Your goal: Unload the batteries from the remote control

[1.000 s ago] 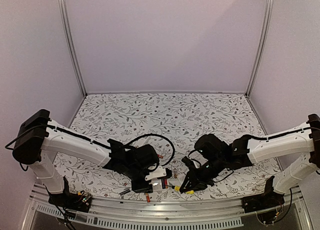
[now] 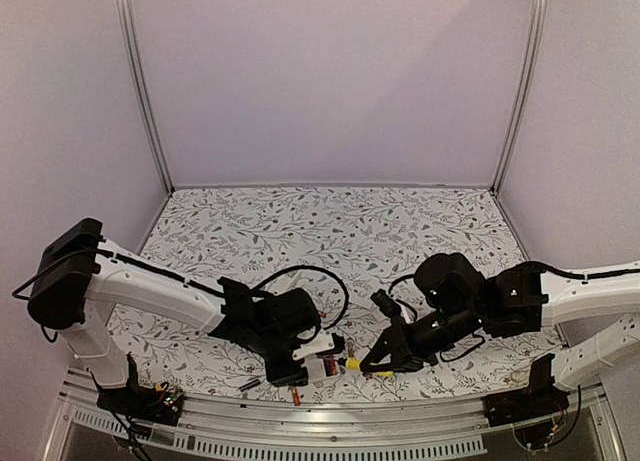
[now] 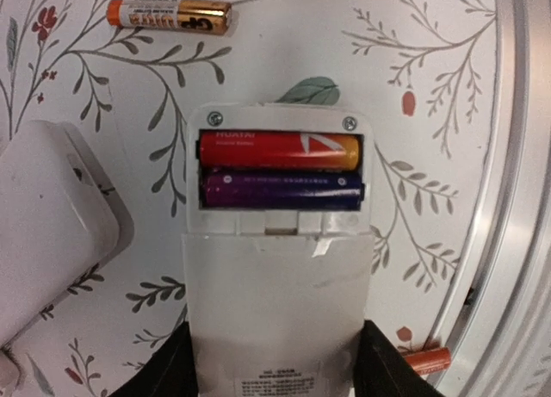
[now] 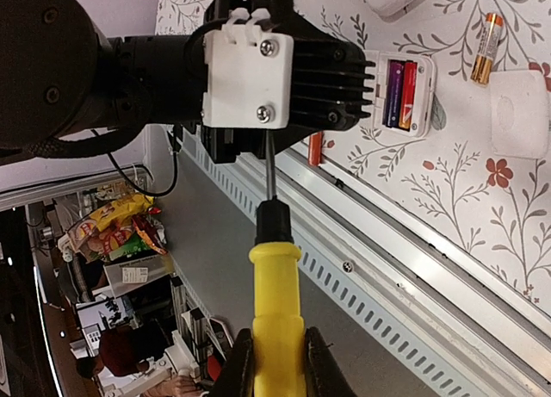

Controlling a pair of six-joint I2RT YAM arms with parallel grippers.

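In the left wrist view, the white remote (image 3: 275, 285) is held in my shut left gripper; its open compartment shows a red battery (image 3: 275, 149) and a purple battery (image 3: 282, 189). My right gripper is shut on a yellow-handled screwdriver (image 4: 275, 285); in the right wrist view its shaft reaches toward the left gripper's housing, with the tip hidden behind it. From above, the yellow handle (image 2: 353, 365) is just right of the remote.
A loose GP battery (image 3: 168, 15) and an orange battery (image 3: 426, 360) lie on the patterned mat near the remote, with white objects (image 3: 47, 216) beside them. The metal front edge (image 3: 516, 156) is close by. The back of the mat is clear.
My right arm rose and shifted with the screwdriver over the last second. The left arm and remote look unchanged.
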